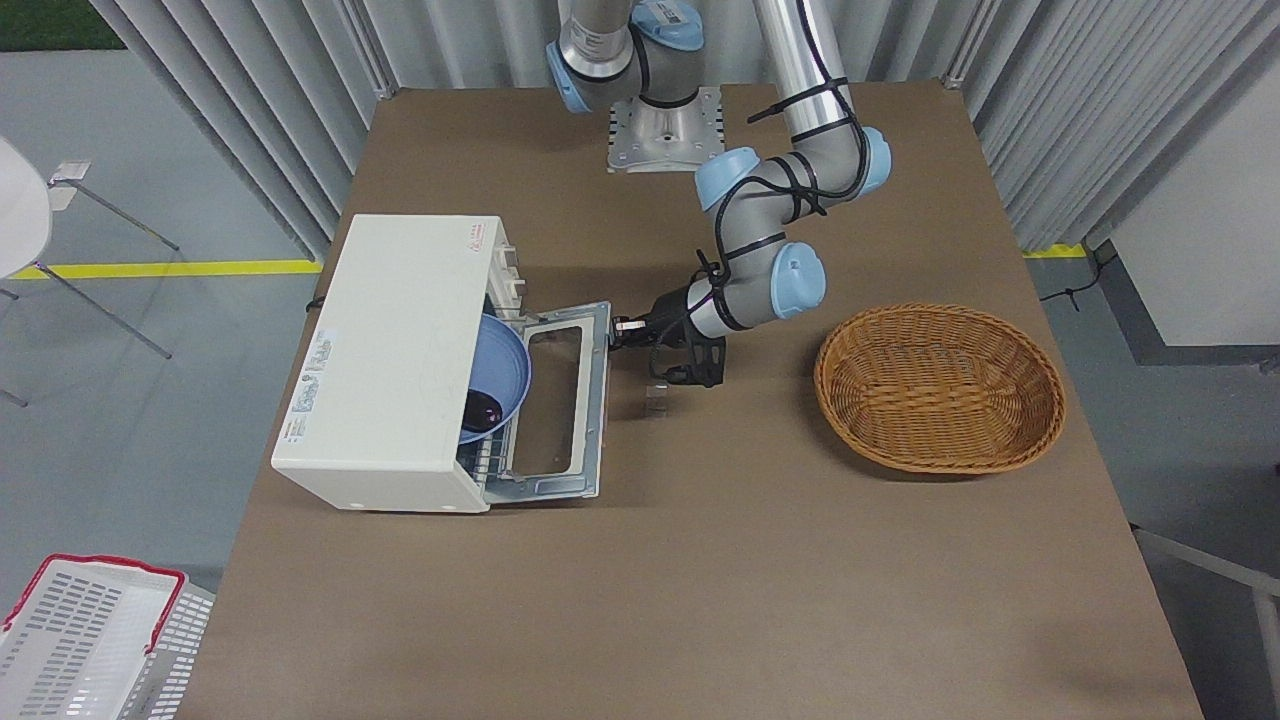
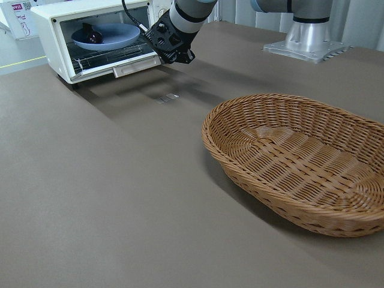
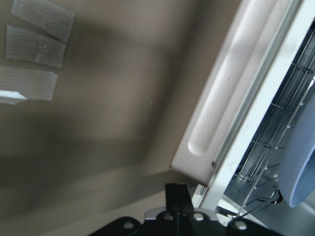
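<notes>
A white toaster oven (image 1: 377, 353) has its door (image 1: 590, 403) folded down. Inside, a blue bowl (image 1: 507, 354) rests on the rack, holding a dark round object (image 2: 94, 37). My gripper is at the door's outer edge, beside the handle bar (image 3: 229, 91) in the wrist view. Its black fingers appear together, with nothing visible between them; in the front view the tips are partly hidden.
A wicker basket (image 1: 939, 388) sits on the right of the brown table (image 1: 720, 576). The front of the table is clear. Strips of clear tape (image 3: 35, 46) lie near the door.
</notes>
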